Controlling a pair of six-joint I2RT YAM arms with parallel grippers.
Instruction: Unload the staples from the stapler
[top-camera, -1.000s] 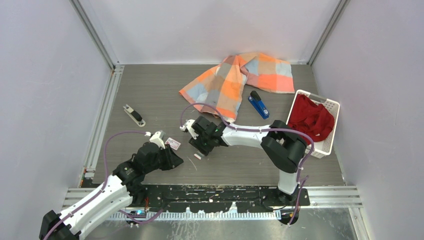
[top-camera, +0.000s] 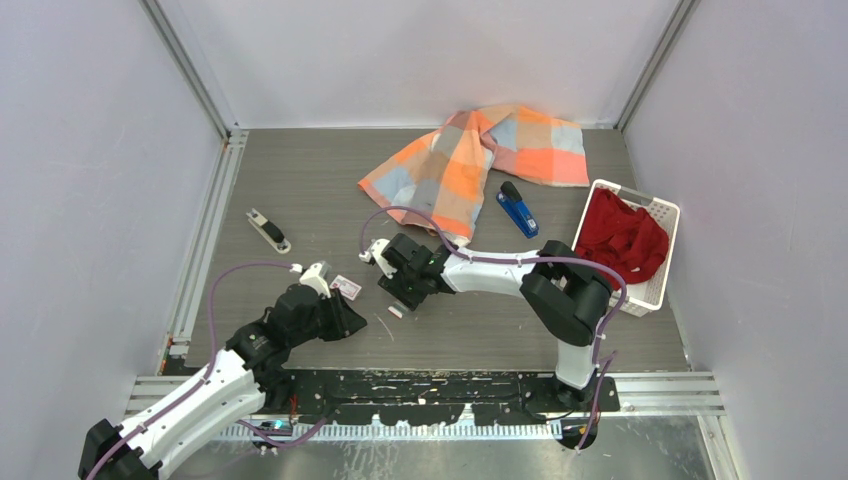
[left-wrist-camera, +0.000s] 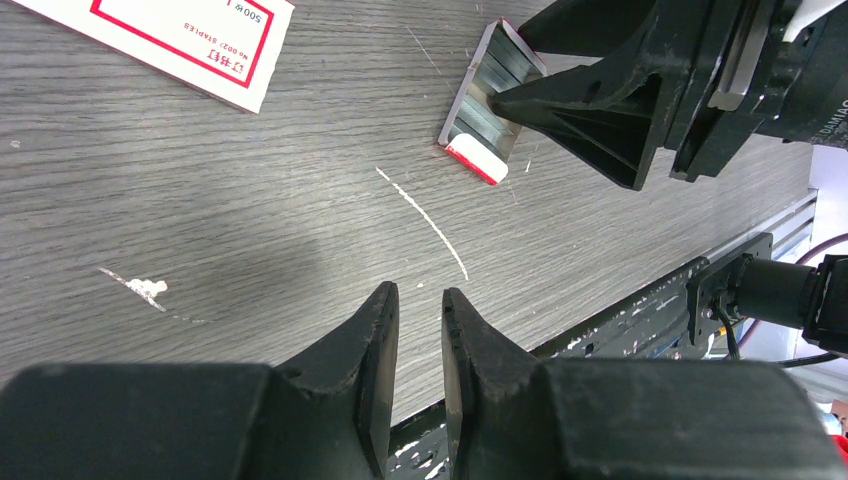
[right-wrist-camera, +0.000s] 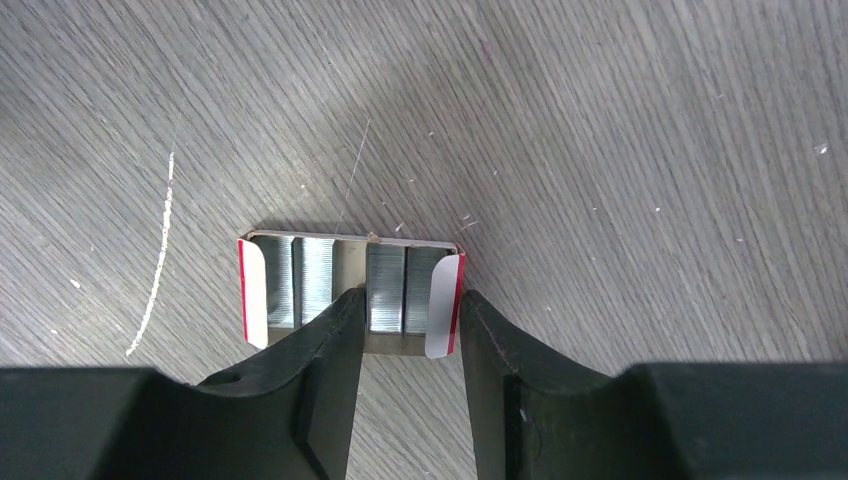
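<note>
An opened staple box (right-wrist-camera: 312, 280) with grey staple strips and white-red end flaps lies on the table. Over its right end my right gripper is part open, its fingertips down at the staples and the end flap; whether it grips anything I cannot tell. My left gripper is shut with nothing visible between its fingers, over bare table left of the box. A white-red staple carton (top-camera: 346, 287) lies behind and between them. A white stapler (top-camera: 268, 231) rests at left, a blue stapler (top-camera: 518, 212) at back right.
A checked cloth (top-camera: 460, 170) covers the back middle. A white basket (top-camera: 650, 295) holding red fabric stands at the right. Bare table is free at the back left and front left.
</note>
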